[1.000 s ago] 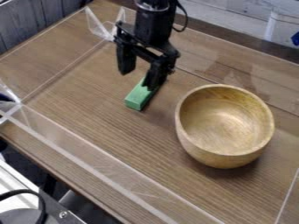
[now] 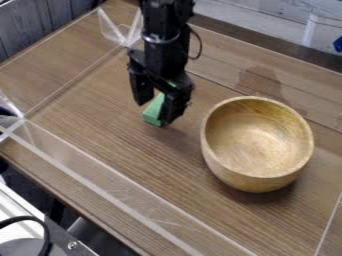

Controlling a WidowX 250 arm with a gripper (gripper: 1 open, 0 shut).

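The black gripper (image 2: pixel 162 92) is lowered over a green block (image 2: pixel 156 114) on the wooden table, its fingers open and straddling the upper part of the block, which is partly hidden behind them. Whether the fingers touch the block cannot be told.
A large wooden bowl (image 2: pixel 257 168) stands to the right of the block. The table (image 2: pixel 107 160) is clear to the left and in front. A white edge runs along the back right, and pale machinery sits at the bottom left corner.
The gripper has come down and toward the front over the green block, now covering more of it. The bowl has not moved.
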